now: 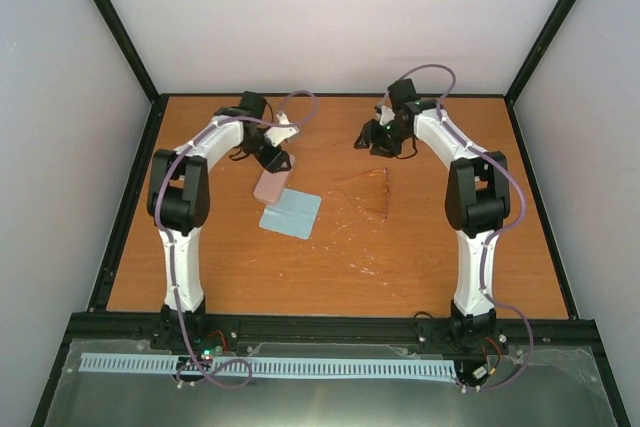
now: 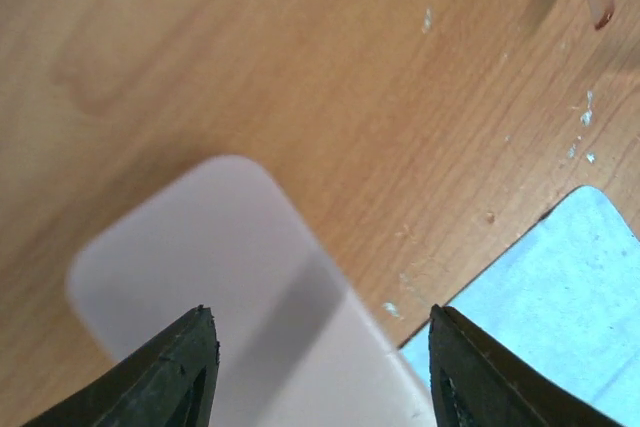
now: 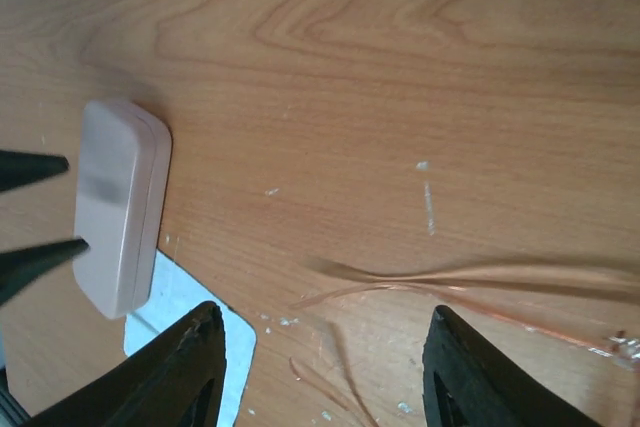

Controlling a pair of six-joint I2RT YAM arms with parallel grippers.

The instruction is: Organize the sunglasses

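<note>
A pale pink glasses case [image 1: 271, 183] lies closed on the table, overlapping a light blue cloth [image 1: 291, 217]. Thin, translucent brown sunglasses [image 1: 386, 192] rest to the right of the cloth, appearing at the lower right of the right wrist view [image 3: 530, 328]. My left gripper hangs open just over the case, its fingertips apart with nothing gripped. My right gripper stands open above the table near the sunglasses, also empty.
The wooden tabletop [image 1: 340, 277] is clear at the front and far right. Walls and a dark frame [image 1: 542, 207] bound it on the sides and back.
</note>
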